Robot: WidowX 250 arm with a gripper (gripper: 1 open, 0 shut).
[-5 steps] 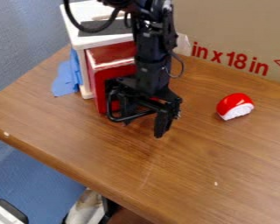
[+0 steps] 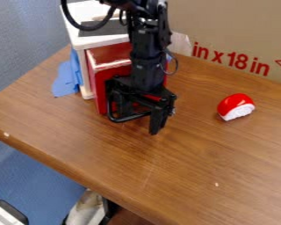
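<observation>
The black gripper [image 2: 140, 114] hangs low over the wooden table [image 2: 167, 176], just in front of a red box [image 2: 102, 60] that stands with a white-framed body at the back left; whether its fingers are open or shut is unclear. A red and white rounded object [image 2: 235, 106] lies on the table to the gripper's right, apart from it. The arm hides part of the red box.
A blue cloth [image 2: 66, 79] lies at the left of the box. A cardboard panel [image 2: 237, 35] with red lettering stands behind. The table's left edge drops to a blue floor. The front and right of the table are mostly clear.
The arm and gripper have shifted slightly to the left. The objects on the table are unchanged.
</observation>
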